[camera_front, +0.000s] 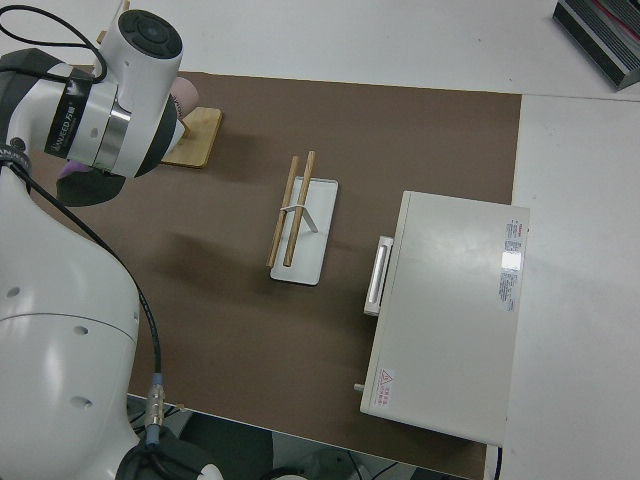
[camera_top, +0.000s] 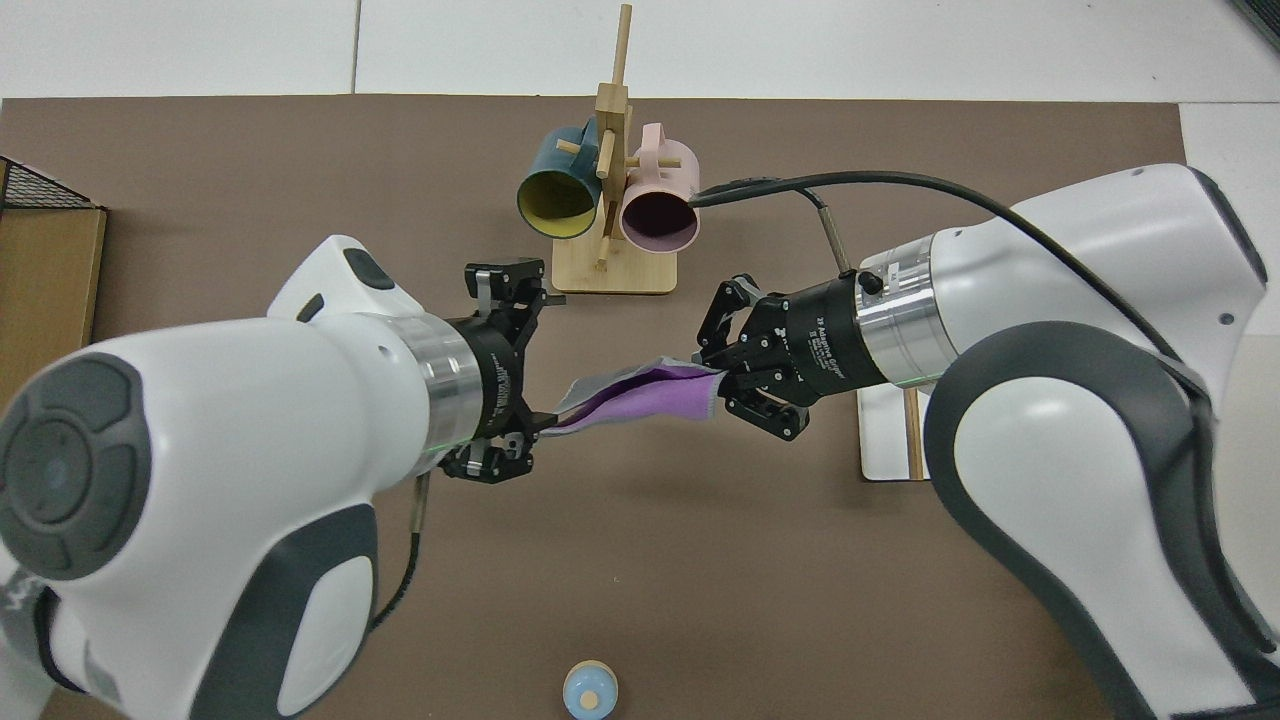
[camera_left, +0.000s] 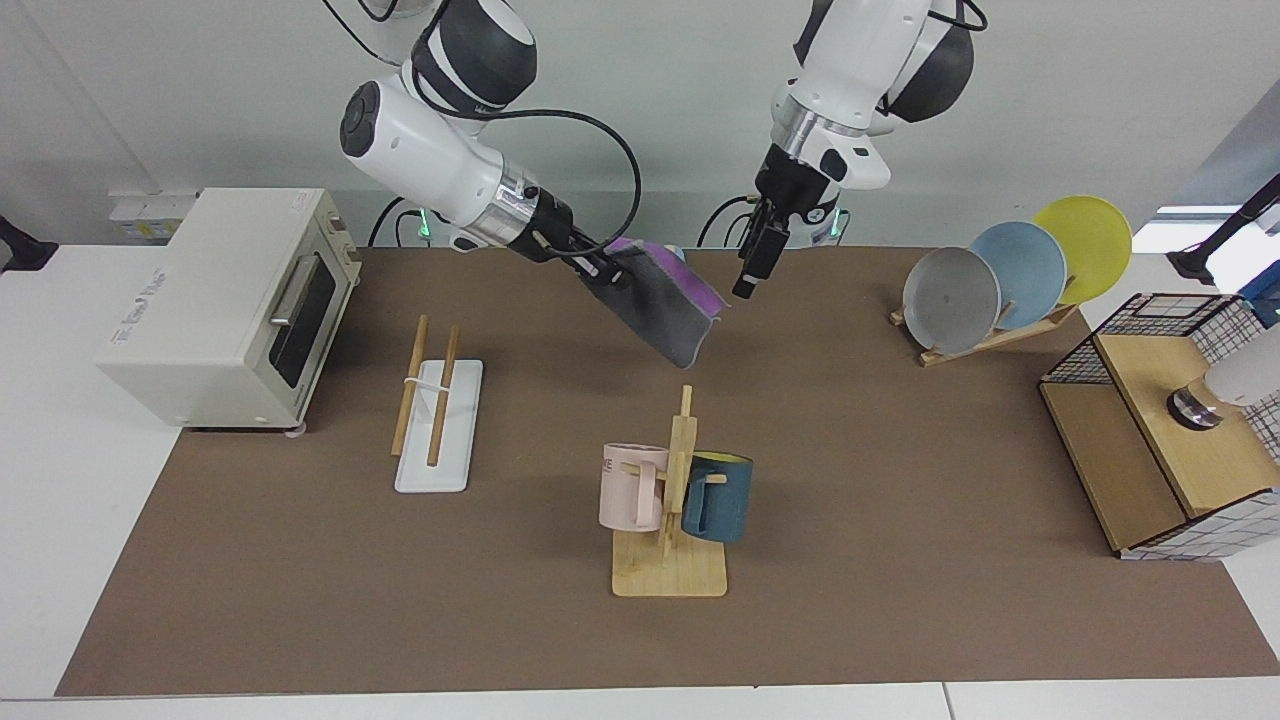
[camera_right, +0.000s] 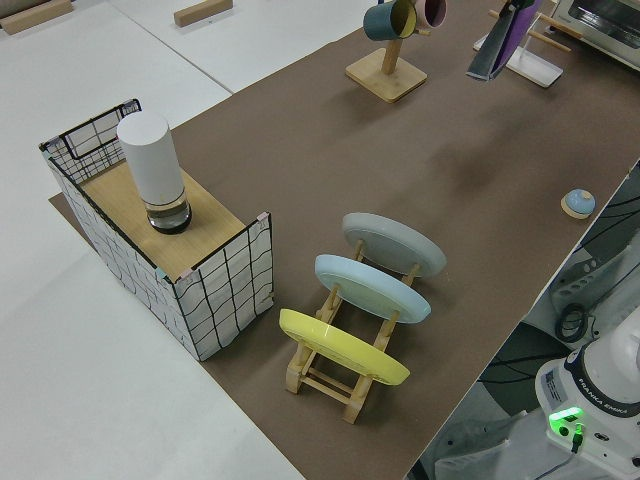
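Note:
A grey and purple cloth (camera_top: 636, 396) hangs from my right-side gripper (camera_top: 732, 360) in the top view, which is shut on its upper end; in the left view the cloth (camera_left: 666, 312) dangles as a flat sheet. My other gripper (camera_top: 534, 420), at the top view's left, is beside the cloth's far end; in the left view that gripper (camera_left: 753, 270) stands apart from the cloth, and whether it is open I cannot tell.
A mug tree with pink (camera_top: 660, 192) and teal (camera_top: 549, 192) mugs stands behind the grippers. A white stand with dowels (camera_left: 432, 474), an oven (camera_left: 204, 336), a plate rack (camera_right: 350, 390), a wire shelf (camera_right: 215, 295) and a small blue object (camera_top: 589, 690) are around. The table's middle is fairly clear.

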